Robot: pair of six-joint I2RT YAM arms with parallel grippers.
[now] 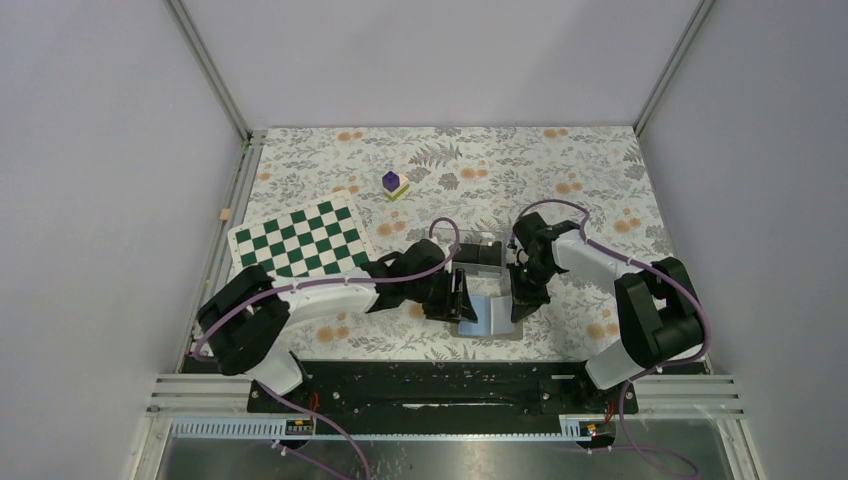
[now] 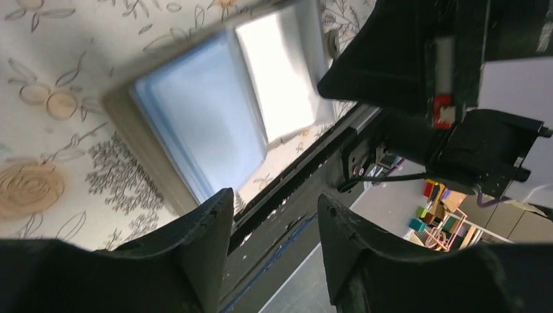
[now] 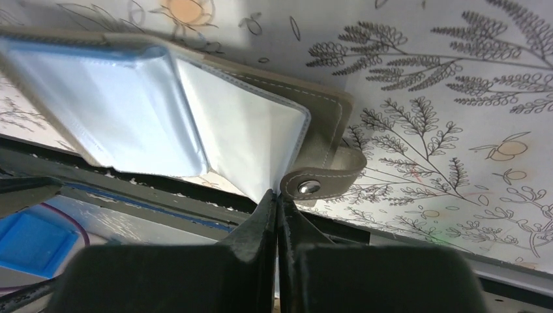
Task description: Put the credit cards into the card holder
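The card holder point(image 1: 490, 325) lies unfolded near the table's front edge, with blue-edged clear sleeves on its left and a whitish sleeve point(image 3: 238, 124) on its right. At its left side, my left gripper is open and empty, its fingertips apart near the blue sleeves point(image 2: 202, 111). My right gripper is shut at the lower corner of the whitish sleeve, beside the snap strap point(image 3: 326, 176). Whether a thin sleeve edge is pinched there cannot be made out. No loose credit card can be clearly picked out.
Behind the holder stands a clear tray point(image 1: 440, 263) with dark items point(image 1: 480, 254) in it. A green checkered board point(image 1: 305, 240) lies at the left, and a small purple-and-yellow block point(image 1: 394, 184) farther back. The back right is free; both arms crowd the holder.
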